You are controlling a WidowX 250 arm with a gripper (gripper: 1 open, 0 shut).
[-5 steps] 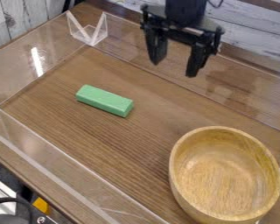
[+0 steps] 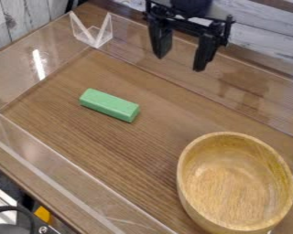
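Observation:
My gripper [image 2: 183, 47] hangs at the top centre-right of the camera view, black, its two fingers spread wide apart with nothing visible between them. A green rectangular block [image 2: 110, 104] lies on the wooden surface at the left, below and left of the gripper and apart from it. A large yellow bowl [image 2: 234, 183] rests at the lower right.
The wooden table [image 2: 136, 164] has raised edges at the back and left. A white angular piece [image 2: 94, 35] is at the back left. The middle of the surface is clear.
My gripper has risen slightly toward the top of the view. The green block and bowl have not moved.

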